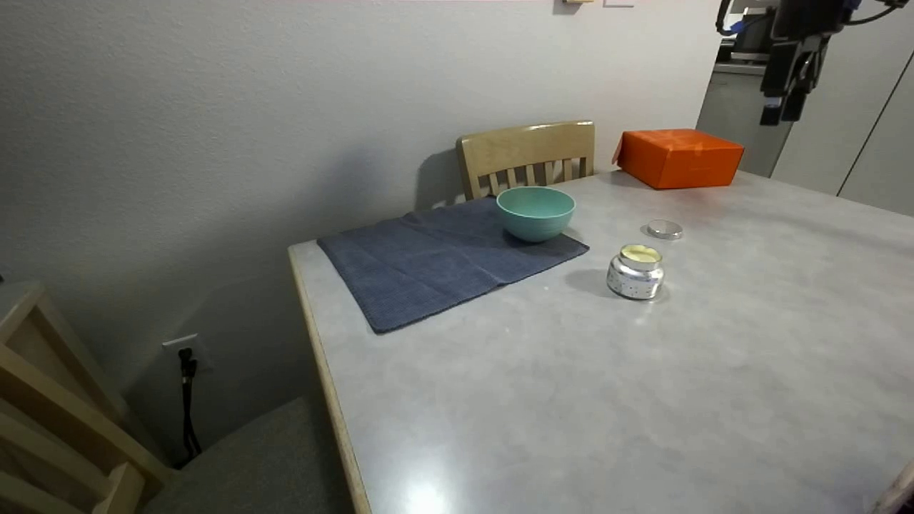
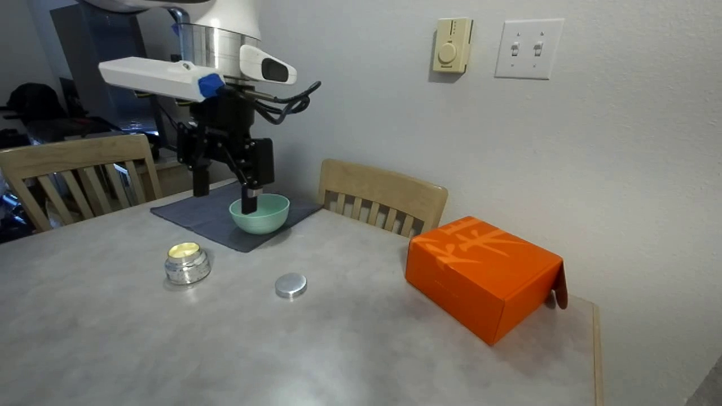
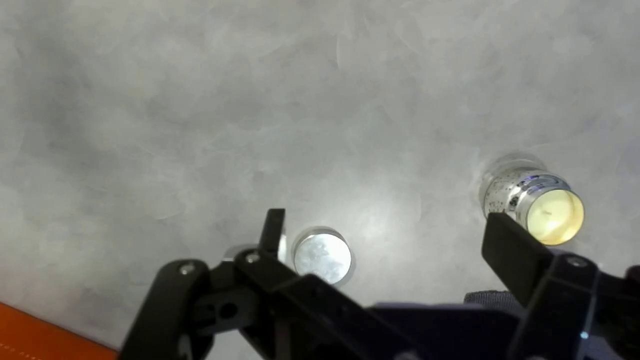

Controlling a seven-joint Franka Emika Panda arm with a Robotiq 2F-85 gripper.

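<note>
My gripper (image 2: pixel 223 199) is raised above the table, its fingers wide open and empty. In the wrist view its two dark fingers (image 3: pixel 516 255) stand far apart, and the round silver lid (image 3: pixel 322 258) shows between them, lower down on the table. A silver candle jar (image 2: pixel 187 264) stands upright and uncovered, with pale yellow wax inside. The lid (image 2: pixel 291 285) lies flat on the bare tabletop, apart from the jar. A mint green bowl (image 1: pixel 535 214) sits on a dark blue cloth (image 1: pixel 445 261) and looks empty in the part I can see.
An orange box (image 2: pixel 484 270) rests near the table's edge by the wall. One wooden chair (image 1: pixel 527 154) stands against the far side of the table. The grey tabletop (image 1: pixel 617 411) is clear in front of the jar.
</note>
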